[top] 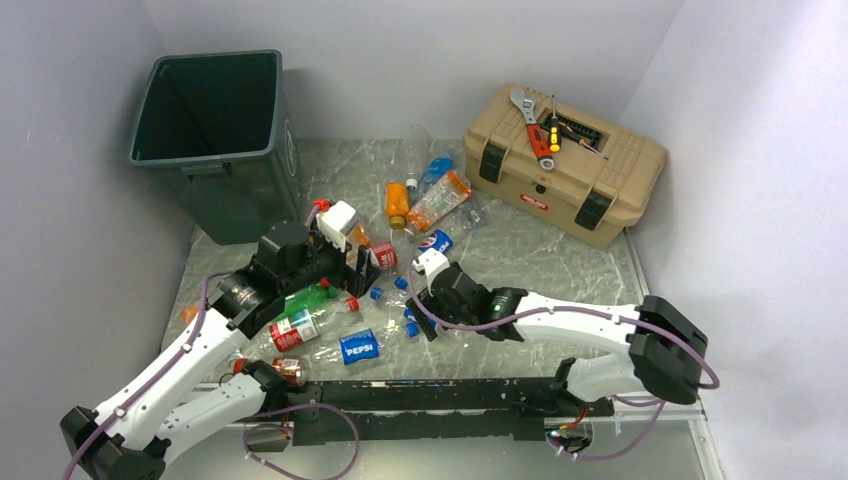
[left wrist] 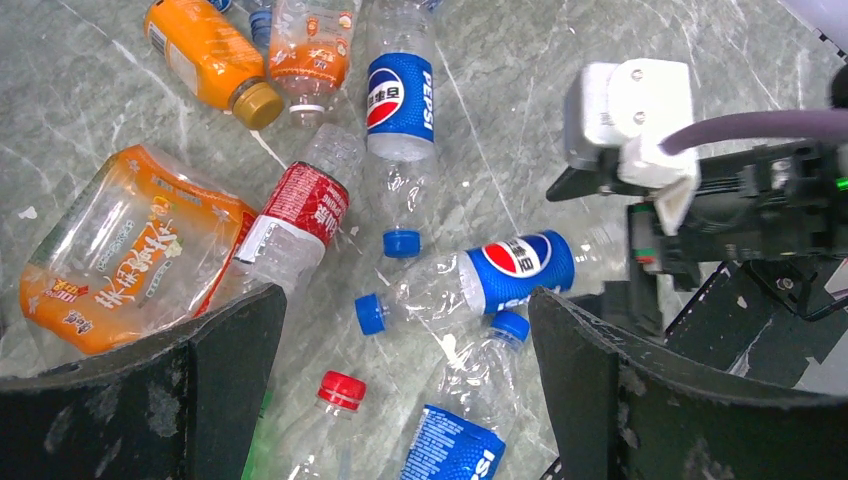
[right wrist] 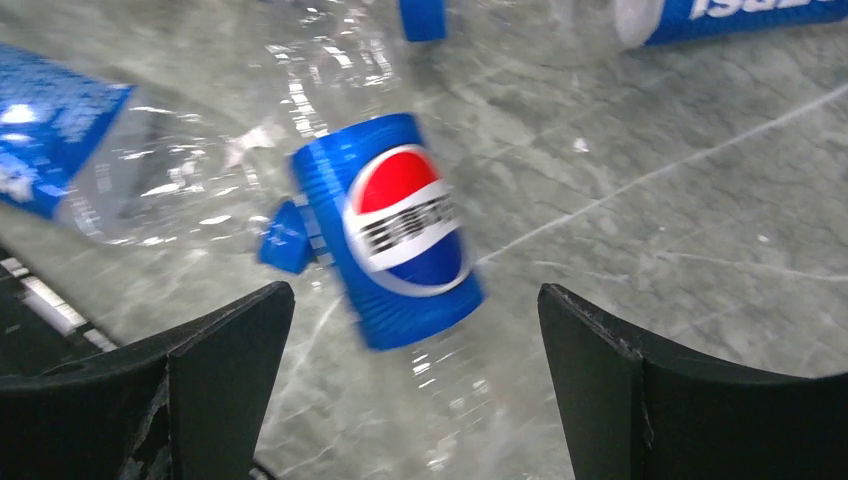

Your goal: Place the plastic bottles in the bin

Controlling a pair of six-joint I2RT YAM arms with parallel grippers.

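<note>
Plastic bottles lie loose on the grey floor. The green bin [top: 205,185] stands back left. My left gripper [top: 360,275] hangs open over the middle of them; below it in the left wrist view are a red-label bottle [left wrist: 305,205], an orange bottle [left wrist: 205,55] and several Pepsi bottles. My right gripper [top: 420,310] is open low over a Pepsi bottle [right wrist: 385,230], which lies between and beyond its fingertips in the right wrist view, partly blurred. Another blue-label bottle [right wrist: 50,135] lies left of it.
A tan toolbox [top: 550,200] with tools on top stands back right. Walls enclose the back and sides. Bare floor [top: 540,275] shows on the right, in front of the toolbox.
</note>
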